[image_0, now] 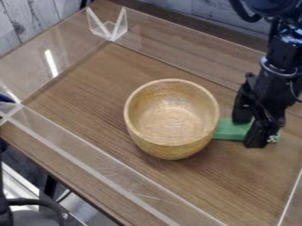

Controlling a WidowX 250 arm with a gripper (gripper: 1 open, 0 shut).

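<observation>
My black gripper (pixel 255 124) is low at the right of the view, over a green flat object (pixel 231 130) that lies on the wooden table just right of a wooden bowl (pixel 168 115). Its fingers reach down around the green object's right part; contact cannot be told from this angle. The gripper looks open.
A clear plastic piece (pixel 109 25) stands at the back left of the table (pixel 83 97). Black parts sit at the lower left edge. The front of the table is mostly clear.
</observation>
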